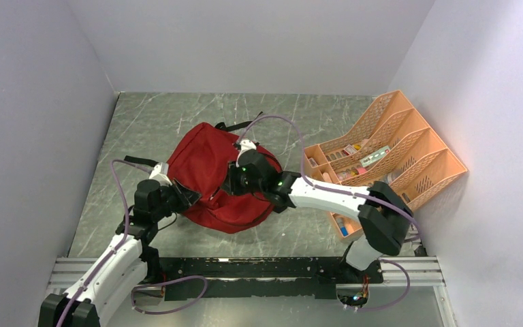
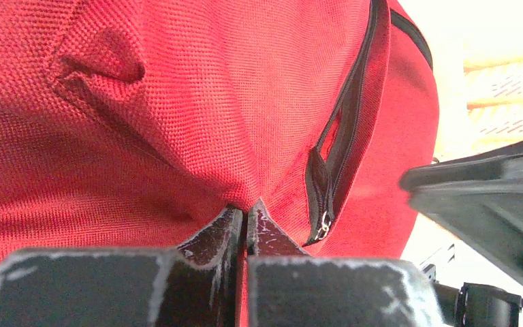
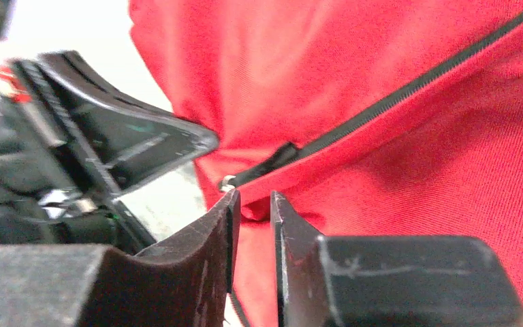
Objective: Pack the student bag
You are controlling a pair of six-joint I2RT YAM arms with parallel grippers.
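Note:
The red bag (image 1: pixel 204 160) lies on the grey marbled table, filling most of both wrist views. My left gripper is shut on a fold of the bag's red fabric at its front left. A black zipper runs nearby, with its metal pull (image 2: pixel 323 227) near the left fingertips; the same pull (image 3: pixel 228 184) shows beyond the right fingers. My right gripper stands slightly open over the bag, with a narrow gap and nothing clearly held. In the top view the right gripper (image 1: pixel 225 189) is just right of the left gripper (image 1: pixel 196 199).
An orange organizer (image 1: pixel 439 155) with several compartments stands on the right, holding small items such as a pale green box (image 1: pixel 374 156). A black strap (image 1: pixel 237 126) extends behind the bag. Table space is clear at the back left.

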